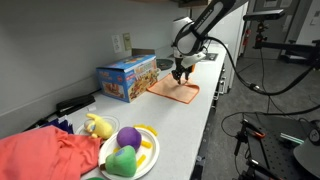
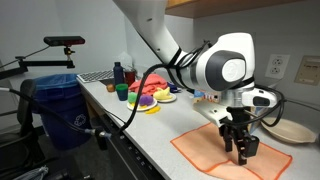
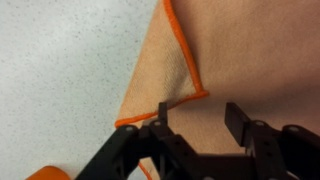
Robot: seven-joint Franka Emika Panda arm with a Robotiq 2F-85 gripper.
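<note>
An orange cloth (image 2: 207,151) lies on the white counter, with part of it under and behind the arm. In the wrist view, its darker orange hem (image 3: 184,48) makes a bent line, with tan fabric (image 3: 245,60) on either side. My gripper points down over the cloth. Its black fingers (image 3: 163,124) stand apart, with only cloth visible through the gap. In exterior view 2 the gripper (image 2: 240,151) is low over the cloth's right part; whether its tips touch the fabric I cannot tell.
A blue picture box (image 1: 127,79) stands left of the cloth. Nearer are a plate of toy food (image 1: 146,137) and a red cloth (image 1: 45,155). A pale bowl (image 2: 289,132) sits behind the arm. An orange object (image 3: 48,173) shows at the wrist view's lower-left edge.
</note>
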